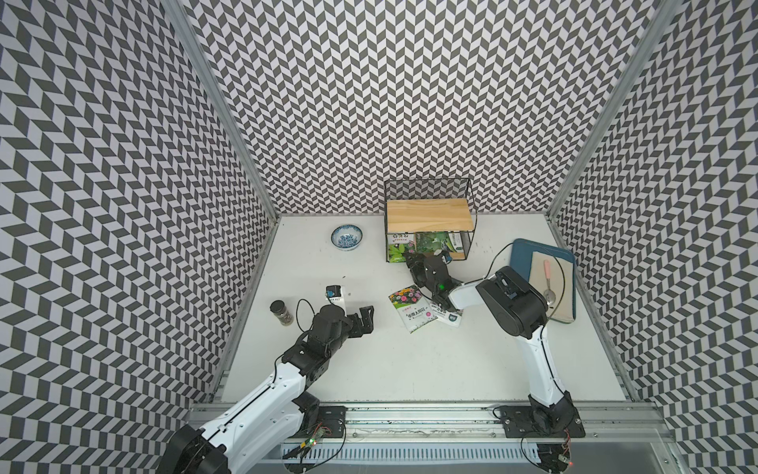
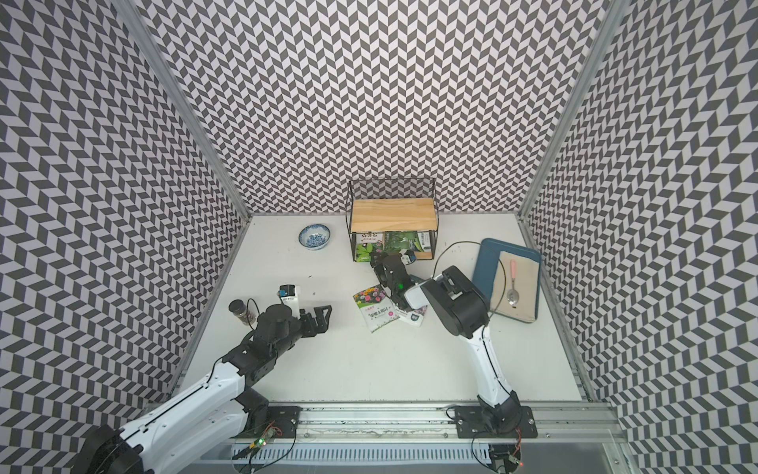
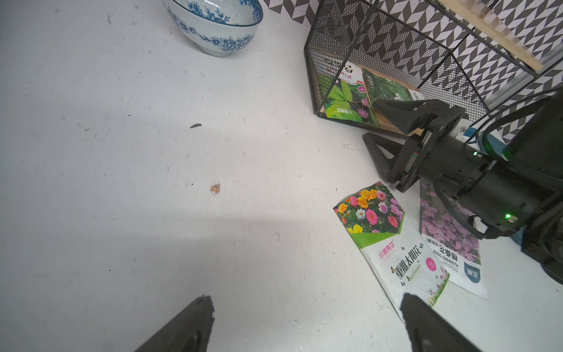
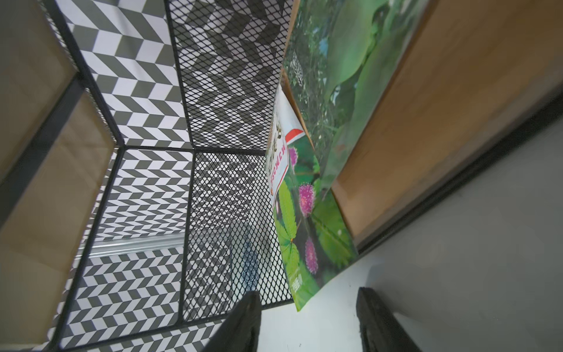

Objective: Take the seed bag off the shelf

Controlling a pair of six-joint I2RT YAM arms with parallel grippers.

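Note:
On the lower level of the shelf (image 1: 428, 215) lie several seed bags. The left one, a green seed bag with pink flowers (image 4: 308, 234), has a corner poking past the shelf's front edge. My right gripper stands open just in front of it; the corner shows beyond the gap between the fingertips, and none is clearly gripped. In the left wrist view, the right gripper has its fingers apart, close to the bags. Two more seed packets, a flowered one (image 3: 396, 252) and a purple one (image 3: 448, 234), lie on the table. My left gripper is open and empty above the table.
A blue-and-white bowl (image 1: 346, 237) stands left of the shelf. A dark-lidded jar (image 1: 281, 312) is at the far left. To the right, a blue-and-beige mat (image 1: 521, 257) holds a pink-handled spoon (image 1: 548, 276). The table's front middle is clear.

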